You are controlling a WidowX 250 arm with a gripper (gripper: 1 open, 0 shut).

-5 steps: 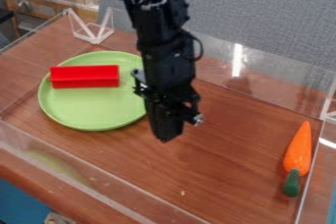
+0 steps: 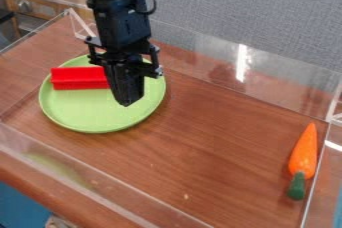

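Note:
My black gripper (image 2: pixel 127 84) hangs over the green plate (image 2: pixel 94 115), in front of the right end of a red block (image 2: pixel 75 78) that lies on the plate. The gripper looks shut, and I see nothing between its fingers; whether it touches the block or plate I cannot tell. An orange carrot (image 2: pixel 302 156) with a green top lies apart on the right side of the wooden table.
The wooden table (image 2: pixel 201 152) is bare between plate and carrot. Clear low walls border it, with a grey wall (image 2: pixel 254 22) behind and a blue surface beyond the lower left edge.
My gripper has moved left and up in the view, from the bare table beside the plate to over the plate by the red block. The block and carrot have not visibly moved.

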